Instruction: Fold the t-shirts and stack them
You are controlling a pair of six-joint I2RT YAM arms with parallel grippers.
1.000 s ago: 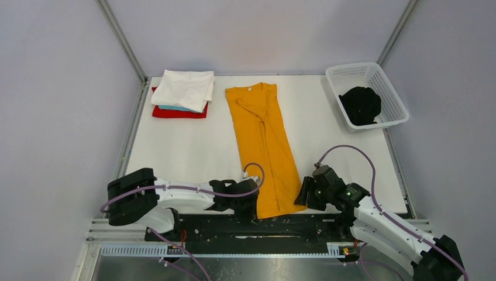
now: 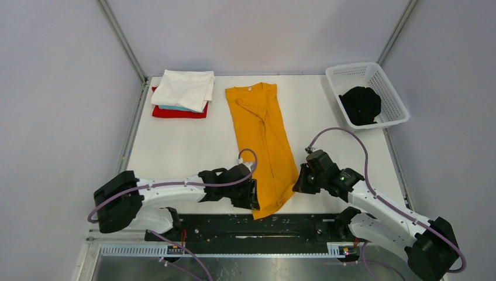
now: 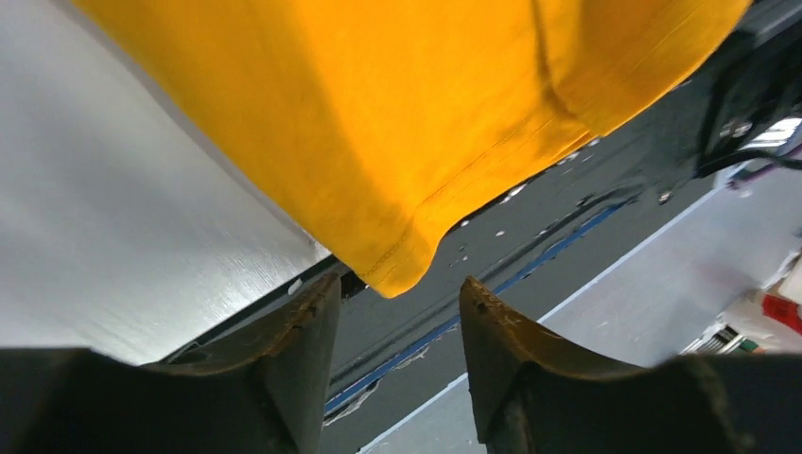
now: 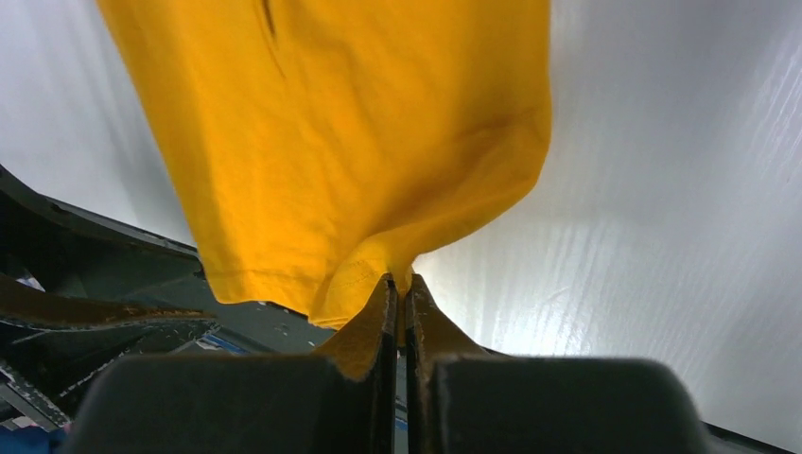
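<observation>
An orange t-shirt (image 2: 266,152) lies lengthwise down the table, its sides folded in to a long strip and its lower hem hanging over the front edge. My right gripper is shut on the right corner of that hem, which is drawn up off the table. At the left corner of the hem, my left gripper is part open. The orange corner sits just beyond its fingertips, and no cloth shows pinched between them. In the top view the left gripper (image 2: 255,206) hides that corner in part.
Folded shirts, white (image 2: 184,88) over blue and red (image 2: 178,113), are stacked at the back left. A white basket (image 2: 393,105) with black cloth (image 2: 361,105) stands at the back right. Bare table (image 2: 187,143) lies on both sides of the orange shirt.
My right gripper has closed on the right hem corner and moved back and leftward, lifting and bunching the cloth. The left gripper has shifted slightly and stays by the left corner.
</observation>
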